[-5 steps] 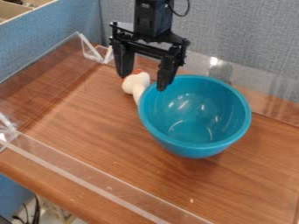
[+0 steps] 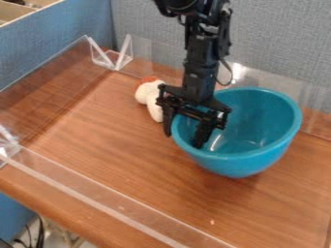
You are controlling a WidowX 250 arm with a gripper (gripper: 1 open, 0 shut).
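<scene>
The black gripper is down at the left rim of the teal bowl, its lower fingers reaching into the bowl; whether it holds the rim is hard to tell. A white object with an orange top lies just left of the gripper, behind it, partly hidden.
The wooden table has free room to the left and front. Clear plastic edging runs along its front and back, with white corner pieces at the left. A grey wall stands behind and a blue-sided box at the upper left.
The gripper has come down from above the back of the bowl to its left rim. The bowl has shifted to the right.
</scene>
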